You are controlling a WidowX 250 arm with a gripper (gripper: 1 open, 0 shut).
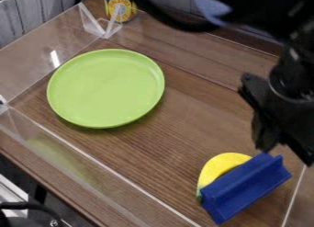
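Note:
The black gripper (277, 139) fills the right of the view, blurred, just above a blue block-like object (241, 190) at the lower right; whether it touches it, and the state of its fingers, are unclear. A yellow curved object (218, 169) lies against the blue one's upper left side, partly hidden by it. A green plate (106, 88) lies on the wooden table at the left.
A can (120, 8) and clear plastic stand at the back left. Transparent edging runs along the table's left side. The middle of the table (160, 157) is clear.

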